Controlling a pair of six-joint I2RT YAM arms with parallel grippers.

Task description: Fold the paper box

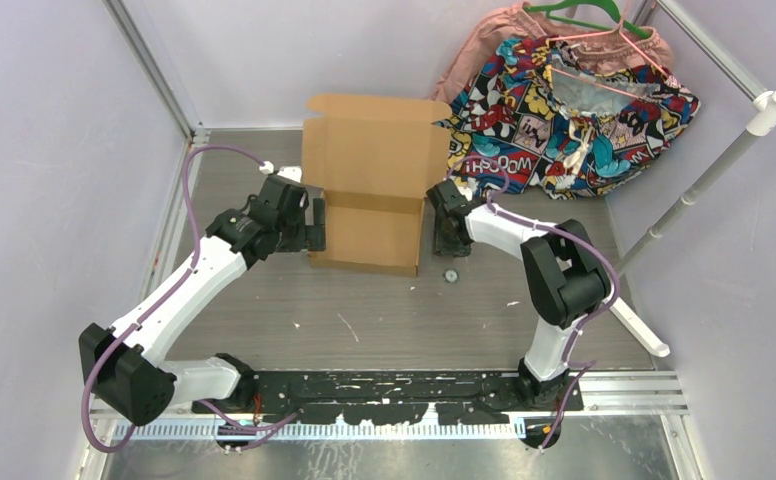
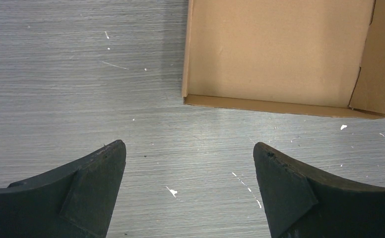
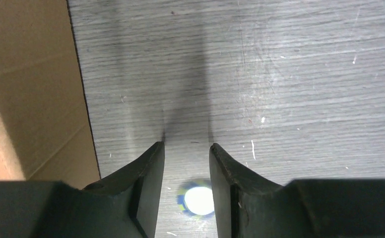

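The cardboard box (image 1: 369, 235) lies with its lid (image 1: 374, 150) standing open toward the back; the left wrist view shows its tray (image 2: 280, 49) with low walls. My left gripper (image 1: 314, 225) is at the box's left side, its fingers wide open and empty (image 2: 189, 148). My right gripper (image 1: 450, 243) is low just off the box's right side; in the right wrist view its fingers (image 3: 146, 183) stand part open above the floor, the small round disc seen between them, beside the cardboard wall (image 3: 51, 114).
Patterned clothes (image 1: 574, 120) on hangers fill the back right. A white rail post (image 1: 704, 175) stands at the right. A small round disc (image 1: 451, 276) lies right of the box. The front floor is clear.
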